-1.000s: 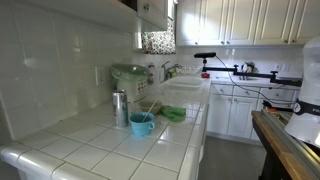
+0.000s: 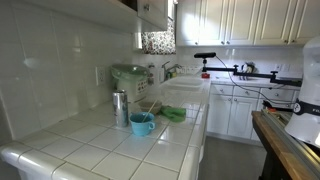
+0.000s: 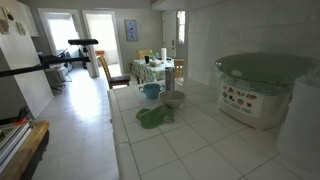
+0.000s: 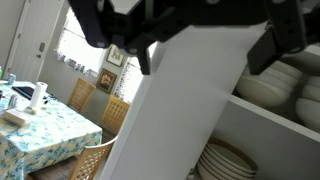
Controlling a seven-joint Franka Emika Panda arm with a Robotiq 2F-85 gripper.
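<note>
In the wrist view my gripper stands open, its two dark fingers (image 4: 283, 38) far apart with nothing between them. Beyond the right finger is a white shelf with stacked bowls (image 4: 265, 88), and lower down sit stacked plates (image 4: 228, 160). On the tiled counter, a light blue cup (image 2: 143, 125) with a thin stick or handle leaning out of it stands beside a silver canister (image 2: 121, 108). A green cloth (image 2: 173, 113) lies farther along. From the other side, a pale bowl (image 3: 172, 99) shows near the cloth. Neither exterior view shows my fingers.
A white container with a green top (image 3: 258, 90) stands against the tiled wall. Part of a pale arm (image 2: 306, 108) shows at the right edge, above a wooden surface (image 2: 280, 145). The near counter (image 2: 90, 150) holds a cup, a canister and a cloth. A white panel (image 4: 185, 95) stands beside the shelf.
</note>
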